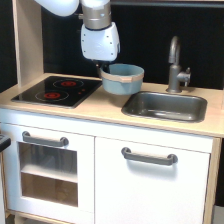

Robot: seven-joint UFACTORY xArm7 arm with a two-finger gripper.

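Observation:
A light blue-grey pot (124, 82) is at the middle of the counter, between the stove and the sink. Its right side comes close to the sink's left edge. My gripper (102, 70) hangs at the pot's left rim and appears shut on it. The dark fingers are small, and their exact grip is hard to make out. Whether the pot touches the counter or hangs just over it I cannot tell.
To the left lies a black stove (60, 91) with red burner rings, bare on top. The steel sink (168, 105) at the right looks empty, with a dark tap (176, 65) behind it. Cabinet doors (150, 185) with handles fill the front.

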